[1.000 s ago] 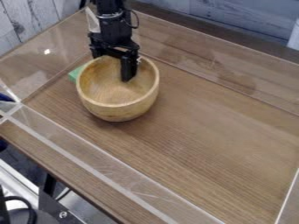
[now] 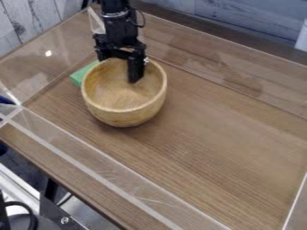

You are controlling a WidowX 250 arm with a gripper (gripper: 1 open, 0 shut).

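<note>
A large light wooden bowl point(image 2: 120, 99) sits on the wooden tabletop toward the upper left. The black gripper point(image 2: 122, 56) is at its far rim, its fingers reaching down over the edge; whether they are shut on the rim cannot be told. A small green object point(image 2: 82, 74) lies partly hidden behind the bowl's left side.
The tabletop point(image 2: 210, 153) is clear to the right and in front of the bowl. A clear strip runs along the table's left edge. Black cables point(image 2: 18, 216) lie at the lower left corner.
The bowl has shifted slightly to the right, and the gripper has moved slightly with it.
</note>
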